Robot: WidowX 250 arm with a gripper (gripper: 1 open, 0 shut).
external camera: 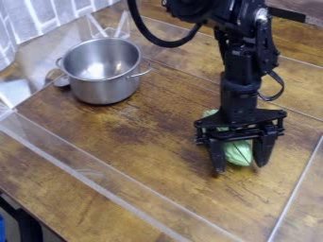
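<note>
My black gripper [239, 157] is low at the right of the wooden table, its fingers around a pale green object [237, 148], perhaps a leafy vegetable, that rests on or just over the surface. The gripper body hides much of the object. I cannot tell whether the fingers press on it.
A steel pot [102, 70] with two handles stands at the back left, beside some white items at the table's edge. The wooden table [120, 161] is bare in the middle and front left. Clear panels or strips border the work area.
</note>
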